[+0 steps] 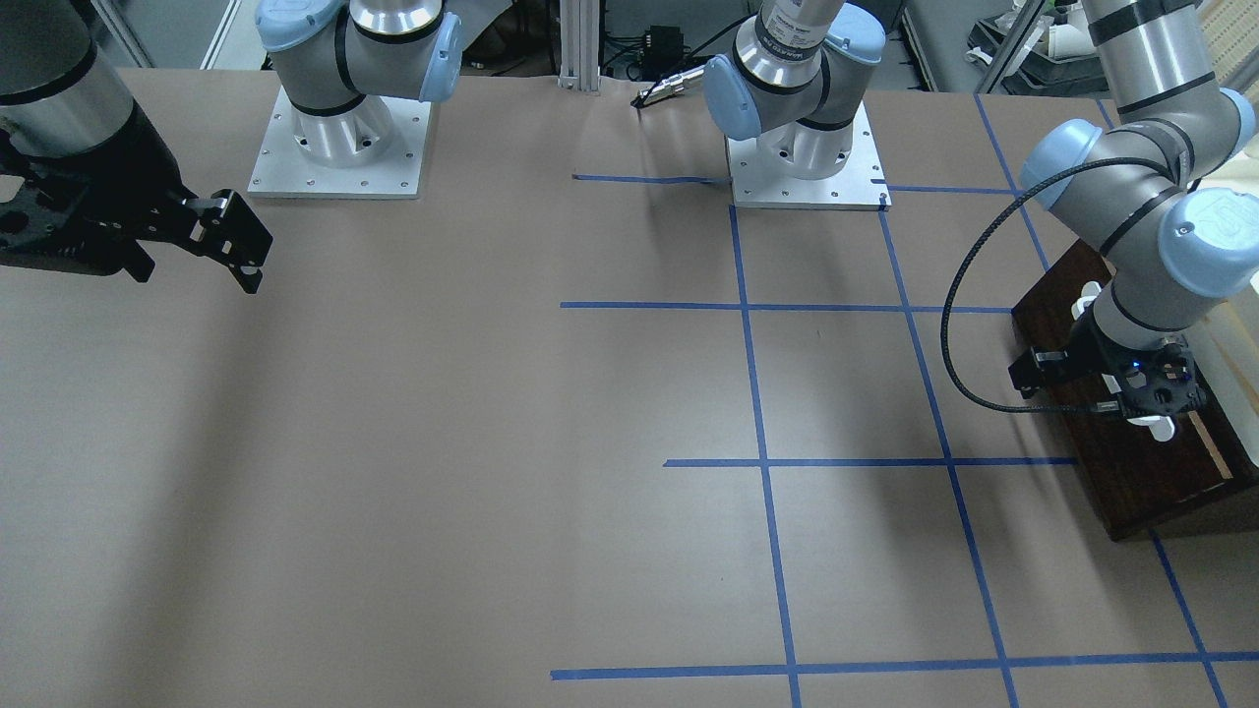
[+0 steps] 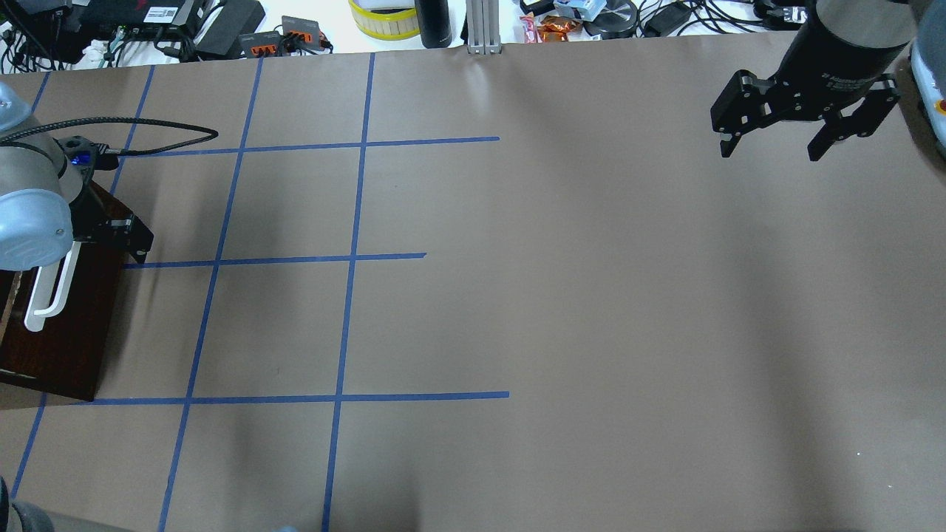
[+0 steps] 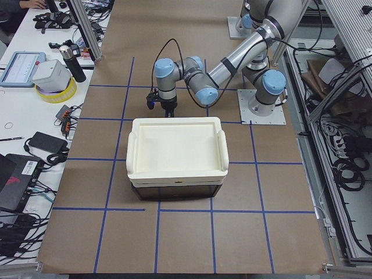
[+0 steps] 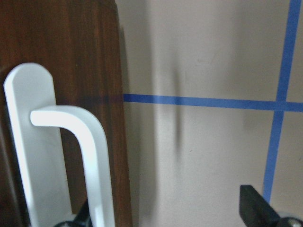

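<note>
A dark wood box [image 1: 1145, 484] with a cream lid or panel [image 3: 177, 148] stands on the floor, a white handle [image 4: 97, 170] on its side face. My gripper [image 2: 111, 235] is at that handle, low over the box. In the left wrist view one black finger [image 4: 255, 210] is at the lower right over bare floor and the other is mostly hidden at the handle's lower end. The fingers stand apart, with the handle's bar near the left one.
The taped grid floor beside the box is clear. Other arms stand around the edges, including a black gripper [image 2: 802, 115] at the far side.
</note>
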